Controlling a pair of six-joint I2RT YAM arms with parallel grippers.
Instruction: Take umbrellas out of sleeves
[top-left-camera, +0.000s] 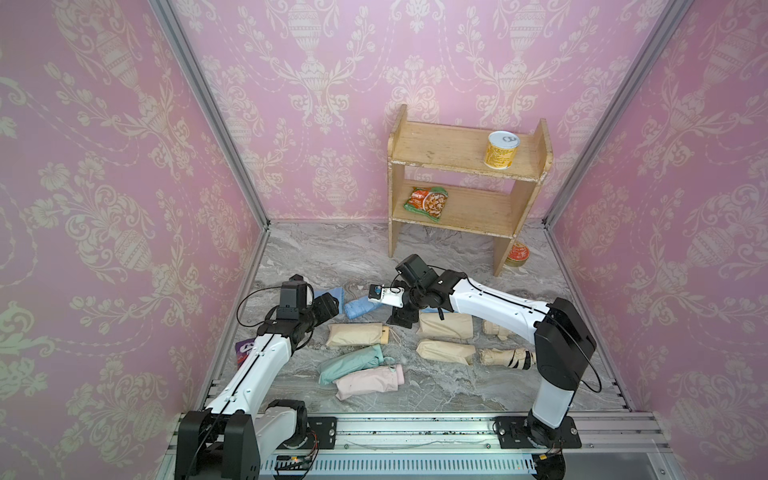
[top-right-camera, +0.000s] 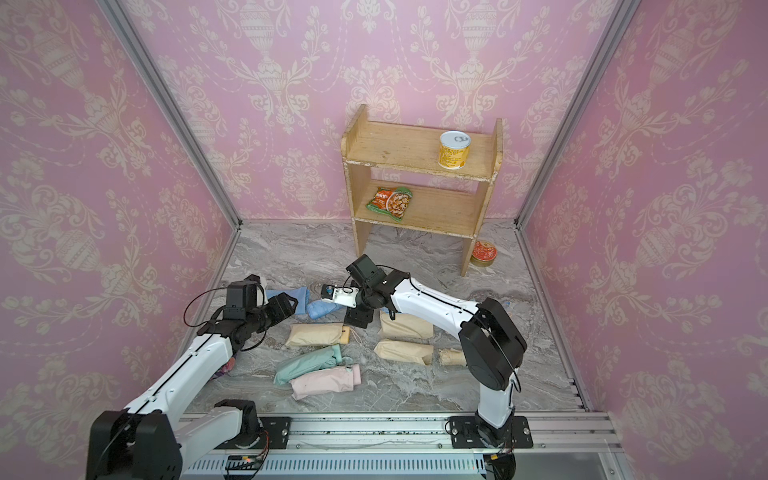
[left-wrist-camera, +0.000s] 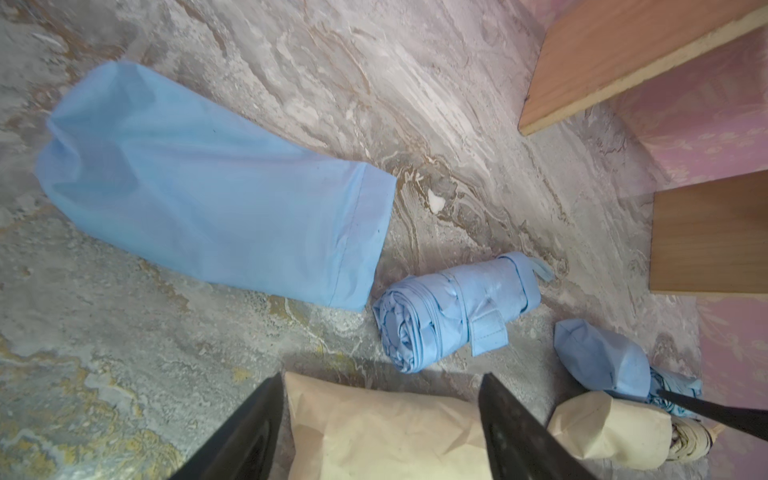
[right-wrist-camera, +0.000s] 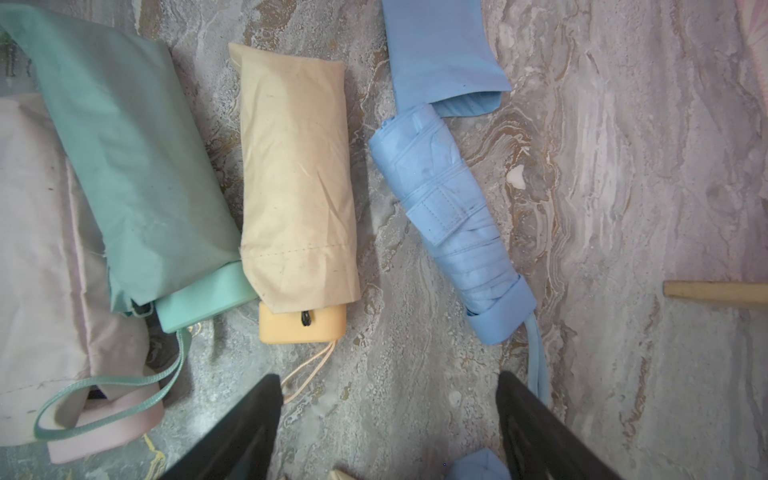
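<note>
An empty blue sleeve (left-wrist-camera: 216, 200) lies flat beside a rolled blue umbrella (left-wrist-camera: 456, 312). Umbrellas in cream (right-wrist-camera: 296, 176), teal (right-wrist-camera: 148, 168) and pink (right-wrist-camera: 48, 264) sleeves lie in front, their handles showing at one end. More cream and blue sleeves (top-left-camera: 444, 350) lie to the right. My left gripper is open above the cream and blue items, nothing between its fingers. My right gripper hangs over the gap near the blue umbrella's handle, fingers apart with nothing held.
A wooden shelf (top-left-camera: 456, 144) with a tin (top-left-camera: 501, 152) and snack bag (top-left-camera: 425, 200) stands at the back; a red tin (top-left-camera: 518, 256) is beside it. Bare marble floor lies left of the shelf.
</note>
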